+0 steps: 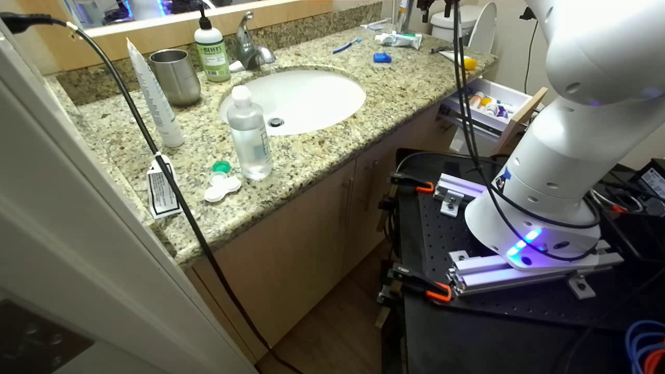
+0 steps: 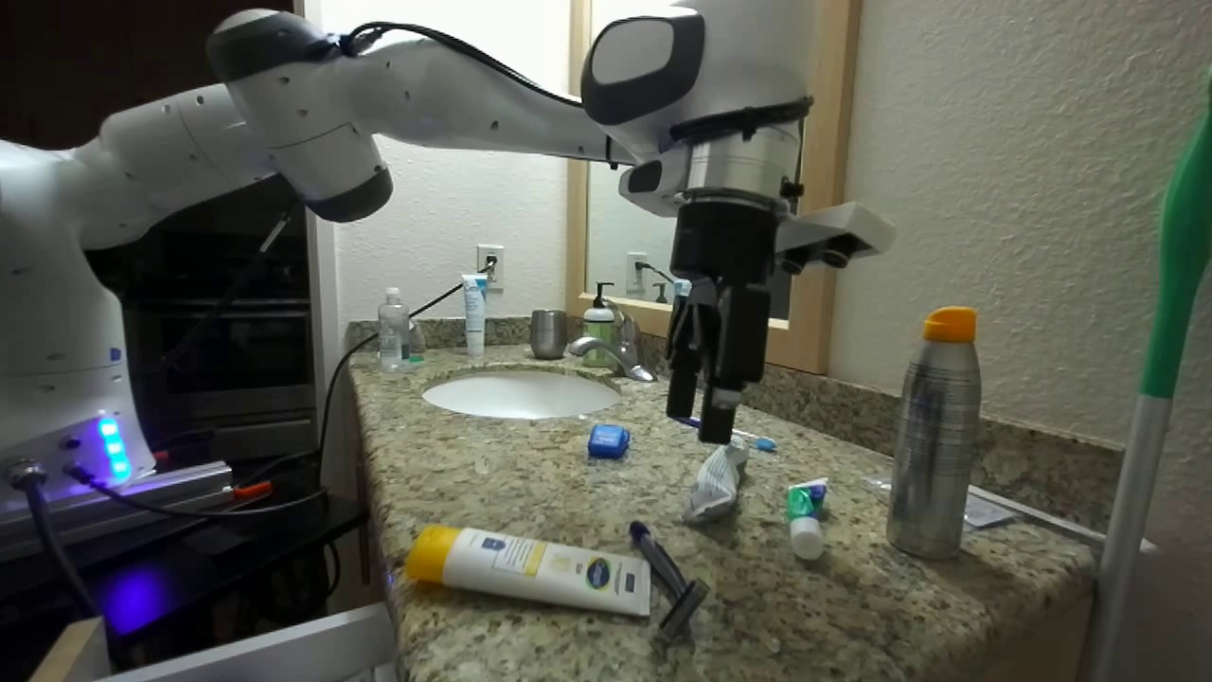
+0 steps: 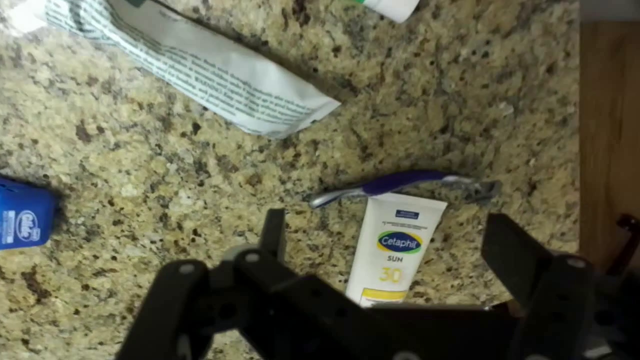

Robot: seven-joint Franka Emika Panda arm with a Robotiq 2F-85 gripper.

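Observation:
My gripper stands open above the counter, its two dark fingers well apart with nothing between them. In the wrist view a white Cetaphil sunscreen tube (image 3: pixel 390 246) lies on the counter below the gap, its lower end hidden by the gripper. A purple razor (image 3: pixel 402 179) lies across the tube's flat end. In exterior view 2 the gripper (image 2: pixel 699 422) hangs over the far side of the razor (image 2: pixel 662 559) and the yellow-capped tube (image 2: pixel 540 570). A crumpled white toothpaste tube (image 2: pixel 716 483) lies beneath it.
A blue floss box (image 2: pixel 608 441), a small green-and-white tube (image 2: pixel 807 517) and a tall metal bottle (image 2: pixel 937 438) stand or lie nearby. The sink (image 1: pixel 311 103) is beyond. An open drawer (image 1: pixel 499 103) juts out from the counter's front, holding several items.

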